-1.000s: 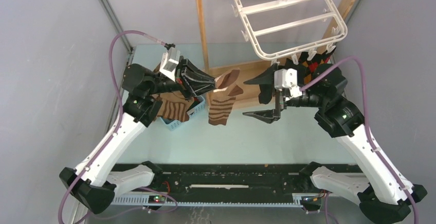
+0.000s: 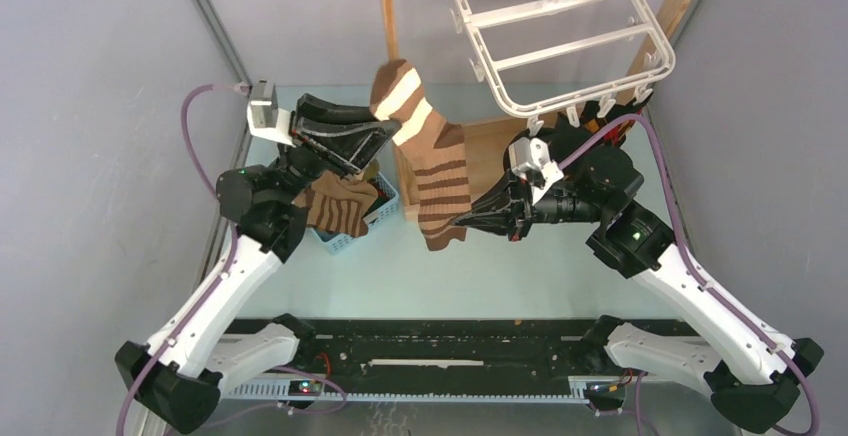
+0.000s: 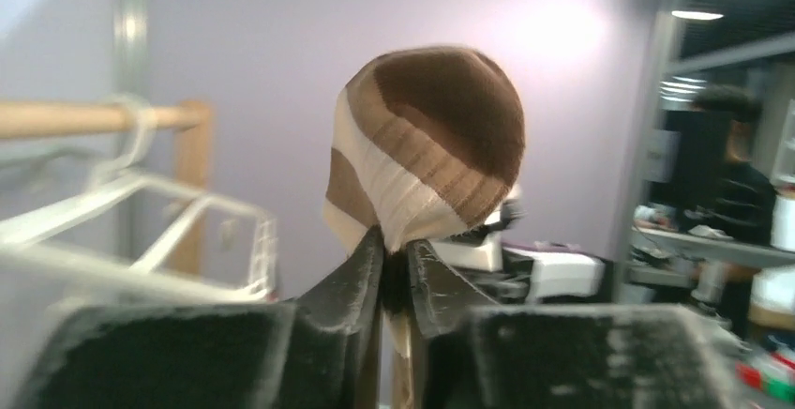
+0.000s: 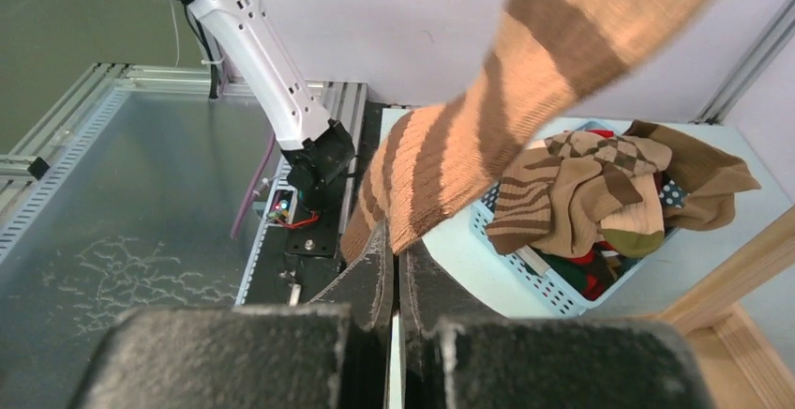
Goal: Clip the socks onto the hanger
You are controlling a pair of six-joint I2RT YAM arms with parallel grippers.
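Observation:
A brown sock with dark stripes and cream patches (image 2: 440, 171) is stretched between my two grippers below the hanger. My left gripper (image 2: 392, 128) pinches it near the toe; in the left wrist view the toe (image 3: 427, 137) stands up above the nearly closed fingertips. At the striped lower end, my right gripper (image 2: 462, 222) is shut, and in the right wrist view the sock's edge (image 4: 422, 174) sits at its fingertips. The white hanger (image 2: 545, 59) hangs from a wooden rail, up and to the right of the sock, with small clips (image 2: 573, 114) along its front edge.
A blue basket (image 4: 553, 287) full of other socks stands behind the left arm. Dark socks (image 2: 610, 126) hang or lie by the hanger's right front corner, partly behind the right arm. The wooden frame post (image 2: 390, 24) rises close to the sock's toe.
The right gripper has moved left and closed at the sock's striped end. My left gripper has shifted left and upward, and the sock, bunched before, now stretches out longer.

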